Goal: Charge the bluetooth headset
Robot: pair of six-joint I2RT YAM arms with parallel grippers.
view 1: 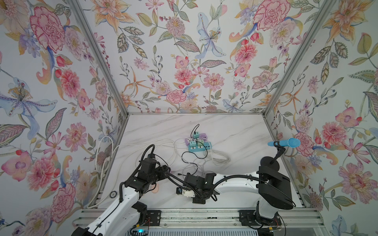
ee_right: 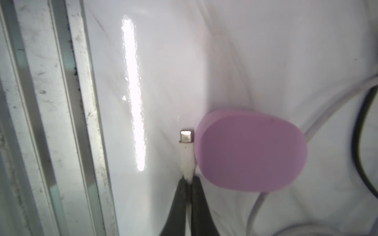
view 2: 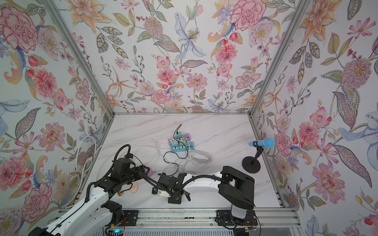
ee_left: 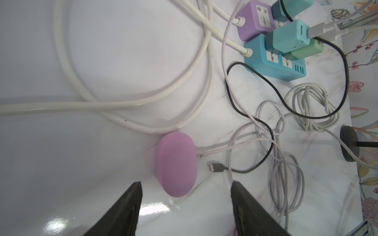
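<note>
A smooth pink oval case (ee_left: 177,165) lies on the table in the left wrist view, a pale plug and cable (ee_left: 212,151) meeting its right side. Above it, my left gripper stands open, nothing held between its fingers. In the right wrist view, my right gripper is shut on the rear of a slim white plug (ee_right: 186,155), whose metal tip points away from the fingers. Close beside this plug sits a pink oval case (ee_right: 252,151); whether they touch, I cannot tell. The right arm hides this area in the top views.
Purple and blue power strips (view 1: 199,146) with chargers stand farther back. A black cable's loose plug (ee_left: 217,168) lies near the left-hand case. White cables (ee_left: 287,184) coil on the right. A blue object on a black stand (view 1: 284,143) is far right. The metal rail (ee_right: 92,129) borders the front.
</note>
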